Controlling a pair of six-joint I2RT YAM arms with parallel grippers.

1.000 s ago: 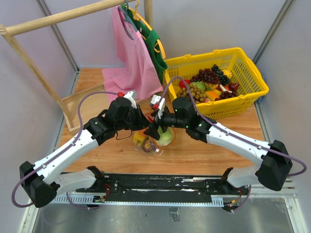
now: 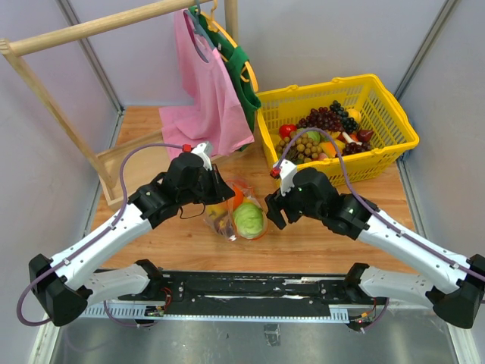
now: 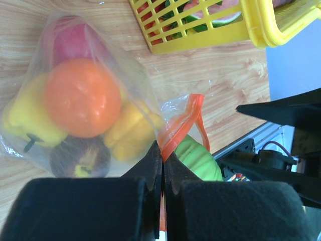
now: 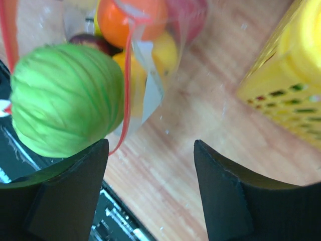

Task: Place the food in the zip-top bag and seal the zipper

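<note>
The clear bag (image 3: 30, 65) lies on the table, holding an orange (image 3: 83, 98), yellow peppers and dark red and purple produce. A green cabbage (image 2: 248, 220) sits in its mouth, between the orange-red zipper edges (image 4: 127, 85) in the right wrist view. My left gripper is shut on the bag's orange-red rim. To the right of the cabbage, my right gripper stands open, only bare table visible between its fingers. The cabbage's lower part is partly hidden behind the right gripper's left finger.
A yellow basket (image 2: 339, 165) full of fruit stands at the back right. A wooden rack (image 2: 98, 27) with pink and green garments hangs over the back left. Bare table (image 2: 341, 231) lies in front of the basket.
My right gripper has moved right and toward the front, away from the left gripper and off the cabbage, which shows more fully now. The left arm has stayed in place.
</note>
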